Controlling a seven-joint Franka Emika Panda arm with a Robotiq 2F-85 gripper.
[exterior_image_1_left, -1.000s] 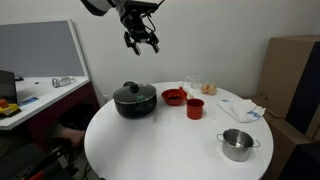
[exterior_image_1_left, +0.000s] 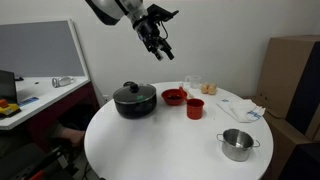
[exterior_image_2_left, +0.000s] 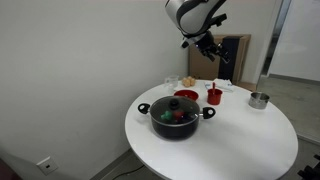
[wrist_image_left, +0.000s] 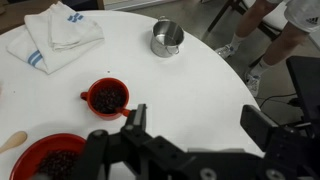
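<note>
High over the round white table, my gripper (exterior_image_1_left: 164, 52) stands open, well clear of everything below. From the wrist view, a red mug (wrist_image_left: 108, 84) with dark contents sits beneath it, and a red bowl (wrist_image_left: 38, 146), also with dark contents, lies at the lower left edge. A black lidded pot (exterior_image_1_left: 135, 97) rests on the table's left part in exterior view 1. Over to the right there stands a small steel pot (exterior_image_1_left: 237, 147). Between the gripper's fingers (wrist_image_left: 259, 127) I see only bare table.
White towels (wrist_image_left: 72, 30) with blue stripes lie at the table's back. Glasses (exterior_image_1_left: 190, 82) and brownish items (exterior_image_1_left: 208, 88) stand behind the red bowl. Large cardboard boxes (exterior_image_1_left: 287, 75) rise at the right. The table's front centre is clear.
Over the last second my gripper has moved to the right in exterior view 1. The things on the table have not moved.
</note>
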